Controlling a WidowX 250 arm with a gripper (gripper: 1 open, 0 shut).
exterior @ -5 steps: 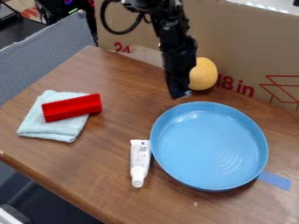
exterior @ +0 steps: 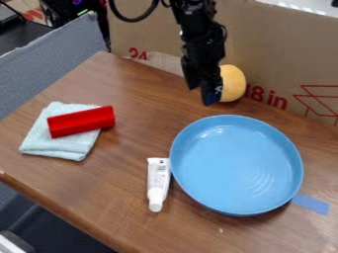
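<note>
The black gripper (exterior: 211,91) hangs from the arm at the top centre, its tip at the left side of a round yellow object (exterior: 232,81) by the cardboard wall; whether its fingers are open or touch that object cannot be made out. A blue plate (exterior: 238,165) lies on the right of the wooden table. A white tube (exterior: 157,185) lies just left of the plate. A red block (exterior: 82,122) rests on a pale folded cloth (exterior: 53,145) at the left.
A cardboard wall (exterior: 158,35) with red print closes the back of the table (exterior: 119,217). A grey padded edge (exterior: 40,69) runs along the left. The middle of the table is clear. Blue tape (exterior: 310,205) is at the right.
The gripper has shifted slightly, rising a little from where it was a second ago. The yellow object, plate, tube, block and cloth look unchanged.
</note>
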